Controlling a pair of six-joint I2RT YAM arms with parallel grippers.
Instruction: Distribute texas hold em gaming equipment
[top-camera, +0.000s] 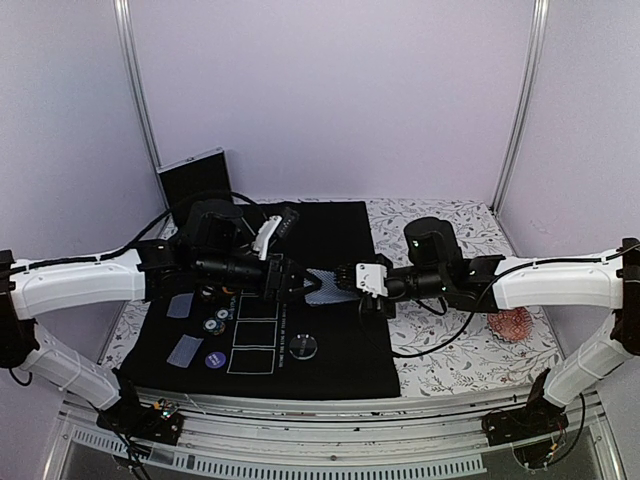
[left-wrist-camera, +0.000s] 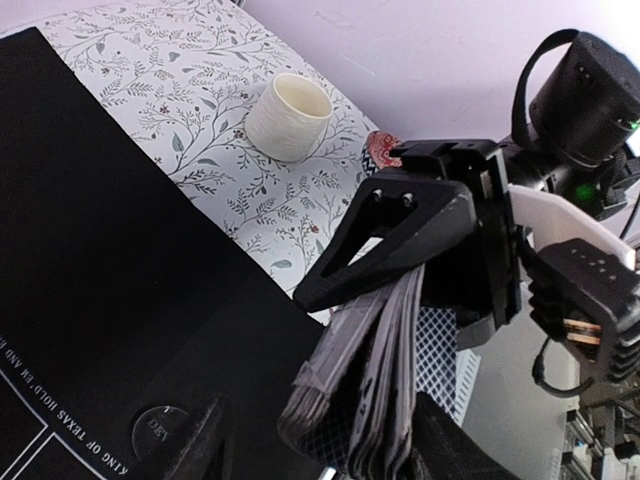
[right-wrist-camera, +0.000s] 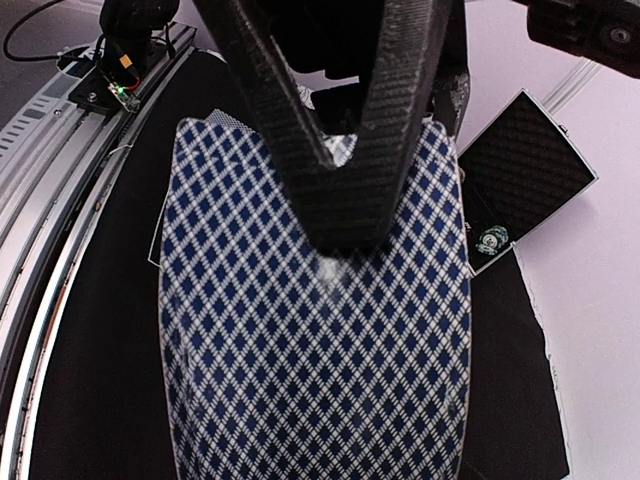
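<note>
A deck of blue-and-white checked cards (top-camera: 326, 288) hangs over the right part of the black mat between my two grippers. Its right end is between the fingers of my right gripper (top-camera: 350, 280), which holds it. In the left wrist view the card edges (left-wrist-camera: 375, 390) are split into uneven layers. My left gripper (top-camera: 304, 284) is at the deck's free end. Its fingers stand open around that end, with a gap beside the left finger (left-wrist-camera: 205, 445). Broad card backs (right-wrist-camera: 315, 370) fill the right wrist view below a dark fingertip (right-wrist-camera: 345, 215).
On the black mat (top-camera: 345, 360) are two card piles (top-camera: 185, 350) at left, several chips (top-camera: 215, 360) and a clear dealer disc (top-camera: 303, 346). An open case (top-camera: 195, 180) stands back left. A white cup (left-wrist-camera: 288, 118) is on the patterned cloth, with a red patterned item (top-camera: 510, 324) farther right.
</note>
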